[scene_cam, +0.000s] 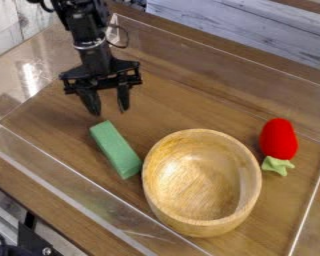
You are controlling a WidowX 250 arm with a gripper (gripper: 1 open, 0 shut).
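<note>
My black gripper (100,92) is at the upper left over the wooden tray floor, open, with nothing between its fingers. Below it and slightly right, a long green block (115,149) lies diagonally on the wood, apart from the fingers. A large round wooden bowl (202,208) sits at the lower right of the block. On the right lies a red object with a pale green end (279,139), resembling a toy strawberry or pepper.
The wooden surface (203,80) is clear across the middle and back. Tray edges and rails (43,185) run along the lower left and the back.
</note>
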